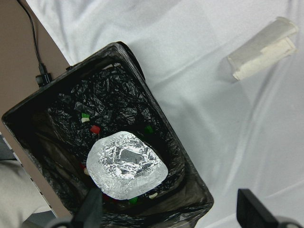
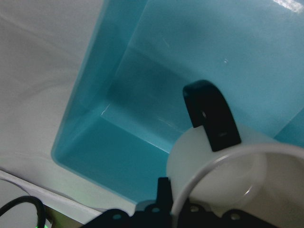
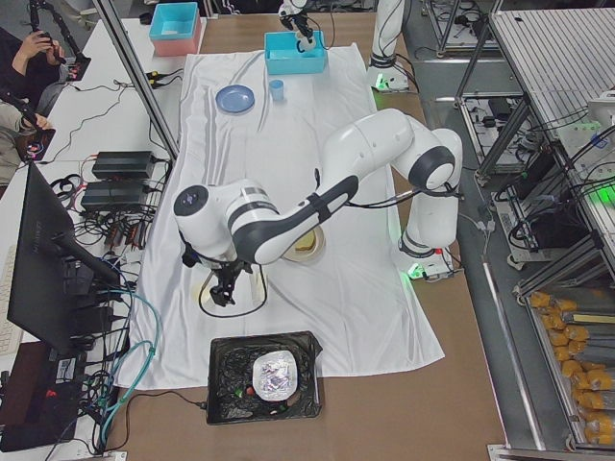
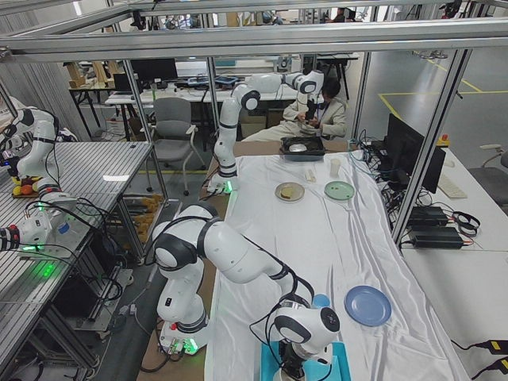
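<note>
My left gripper point(image 3: 226, 288) is raised above the cloth near the black lined tray point(image 3: 231, 384), which holds a foil-covered piece point(image 1: 126, 164) and small coloured bits. Its fingers point(image 1: 254, 209) are wide apart at the bottom of the left wrist view, nothing between them. A folded paper piece point(image 1: 261, 47) lies beside the tray. At the far end, my right gripper is shut on a white mug point(image 2: 213, 166) with a black handle point(image 2: 213, 118), held at the blue bin point(image 2: 133, 71).
A blue plate point(image 4: 367, 305), a blue cup point(image 3: 277, 88), a green plate point(image 4: 339, 190) and a beige plate point(image 4: 290, 192) with something yellow stand on the white cloth. A monitor and cables line one side.
</note>
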